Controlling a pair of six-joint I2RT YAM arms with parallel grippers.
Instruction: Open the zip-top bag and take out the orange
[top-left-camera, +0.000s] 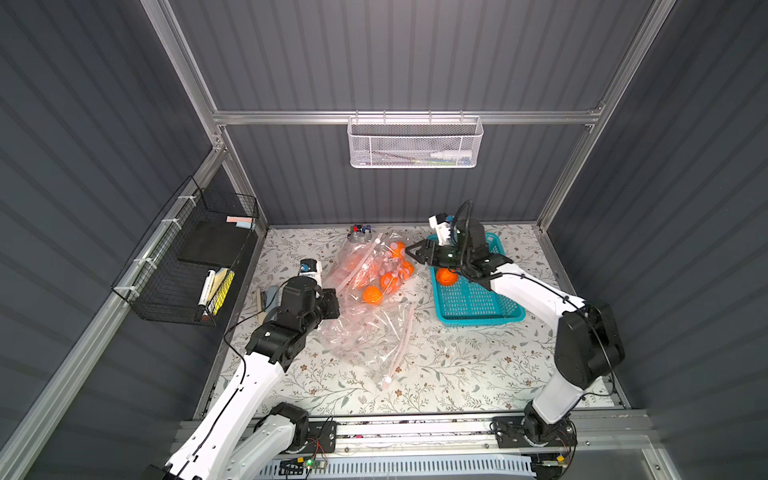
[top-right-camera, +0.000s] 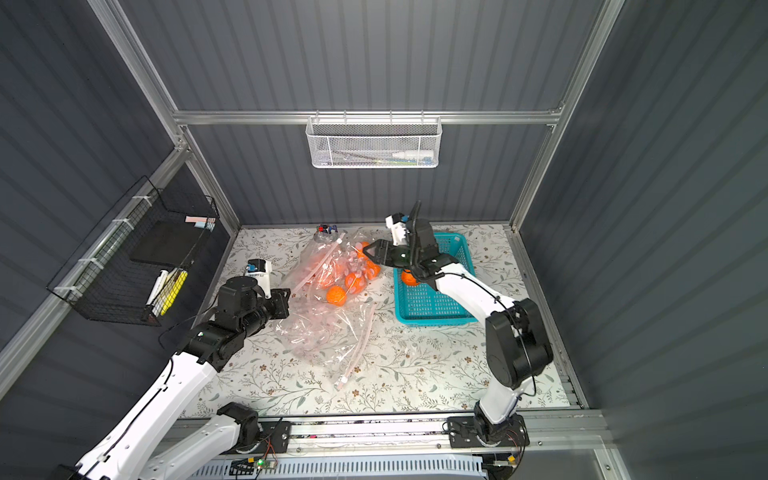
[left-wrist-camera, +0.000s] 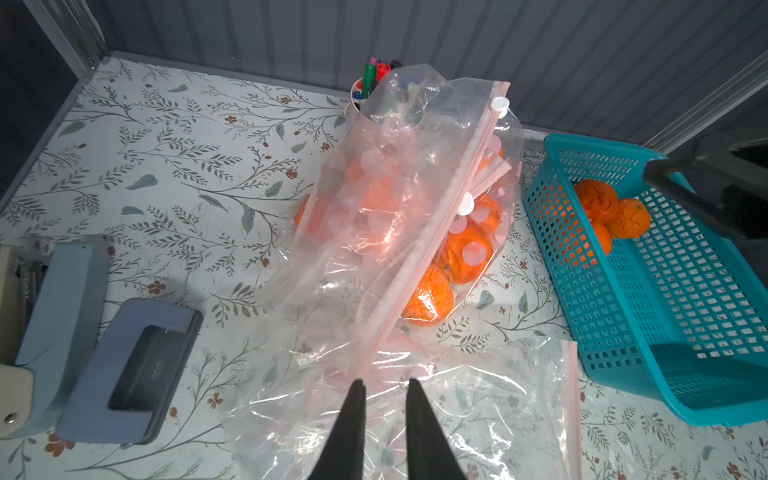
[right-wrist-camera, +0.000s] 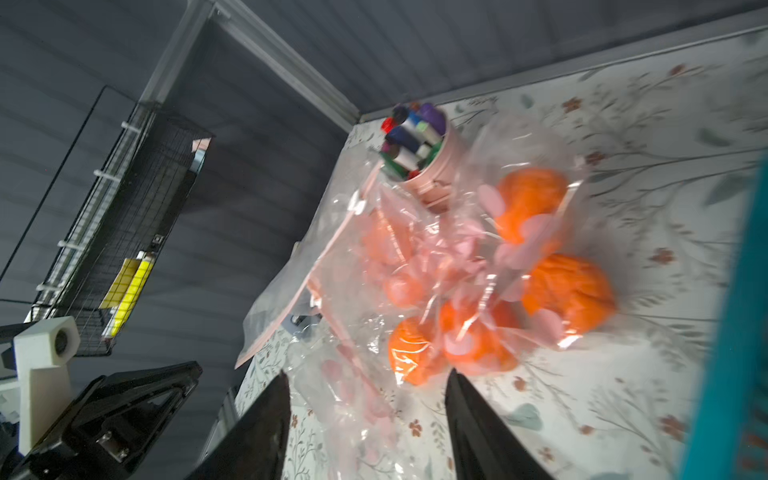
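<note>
A clear zip bag (left-wrist-camera: 384, 184) with a pinkish zip strip lies at the back middle, several oranges (top-left-camera: 372, 295) inside or under it. In front of it a flat, empty-looking clear bag (top-left-camera: 372, 340) is spread on the table. My left gripper hangs over the bags' left side, part open with nothing between its fingers. Above the left rim of the teal basket (top-left-camera: 480, 321), my right gripper points toward the bagged oranges, its fingers well apart and nothing between them. Several loose oranges (left-wrist-camera: 628, 217) sit in the basket, partly covered by my right arm in the top views.
A pink pot of markers (right-wrist-camera: 432, 164) stands behind the bag. At the left lie a grey-blue hole punch (left-wrist-camera: 128, 376) and a stapler (left-wrist-camera: 68, 320). The table's front right is clear.
</note>
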